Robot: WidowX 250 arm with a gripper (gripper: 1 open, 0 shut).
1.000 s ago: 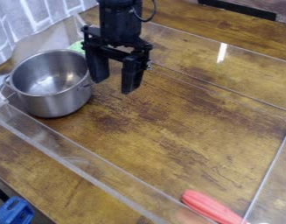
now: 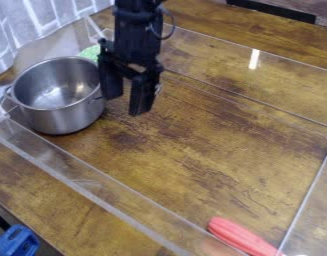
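Note:
The black robot gripper (image 2: 130,92) hangs at the upper middle, just right of a steel pot (image 2: 52,95), its fingers spread apart and pointing down over the bare wood. Nothing shows between the fingers. A red cylindrical object (image 2: 243,236) lies at the bottom right.
A green object (image 2: 92,52) is partly hidden behind the pot and arm. A blue object (image 2: 14,241) sits at the lower left corner. The wooden table (image 2: 219,130) is otherwise clear at the middle and right, crossed by transparent edges.
The gripper has turned about its upright axis and shifted slightly. The pot and other objects look unmoved.

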